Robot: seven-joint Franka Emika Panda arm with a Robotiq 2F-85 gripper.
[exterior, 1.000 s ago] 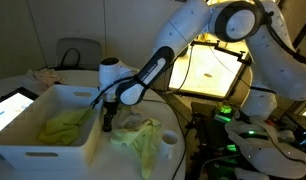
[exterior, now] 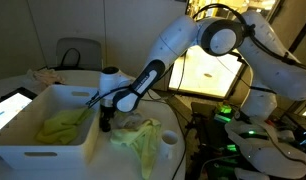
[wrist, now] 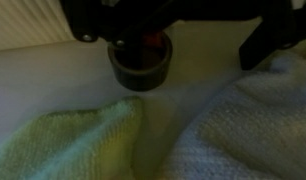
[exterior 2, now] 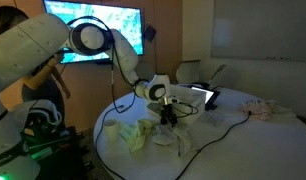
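Observation:
My gripper (exterior: 111,104) points down just to the right of a white box (exterior: 53,151), over the cloths on the table. In the wrist view its dark fingers (wrist: 265,38) stand open and apart, with no object held. A dark round ring or cup (wrist: 141,64) sits on the table near the box, partly covered by the gripper's body. A green cloth (wrist: 78,145) lies at the lower left of that view, and a grey cloth (wrist: 255,125) spreads across the right. The fingertips are hard to make out in the exterior views.
Another green cloth (exterior: 61,127) lies inside the box. A white mug (exterior: 168,140) stands right of the table cloths. A tablet or screen (exterior: 10,108) is left of the box, and a cable (exterior 2: 218,138) crosses the table. The front table area is largely clear.
The gripper has shifted slightly to the right and lower beside the box. The cloths, box and mug look unmoved.

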